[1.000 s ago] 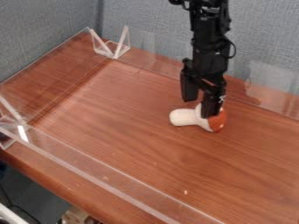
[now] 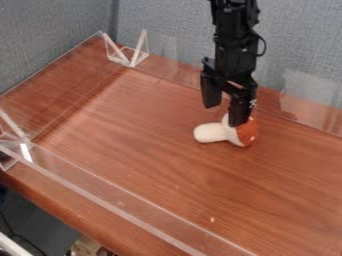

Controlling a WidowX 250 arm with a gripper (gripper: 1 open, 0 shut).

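Observation:
A toy mushroom [image 2: 213, 133] with a white stem and red cap lies on its side on the wooden table, stem pointing left, cap to the right. My black gripper [image 2: 223, 108] hangs open above it from the back, its right finger reaching down over the cap end and its left finger higher, over the table behind the stem. Whether the right finger touches the mushroom is hard to tell.
The table [image 2: 147, 180] is largely bare in the middle and front. Clear panels run along its edges, with white brackets [image 2: 127, 57] at the back left corner. Grey padded walls stand behind.
My gripper has shifted slightly up and to the left from where it was. The mushroom's cap end has shifted slightly toward the back.

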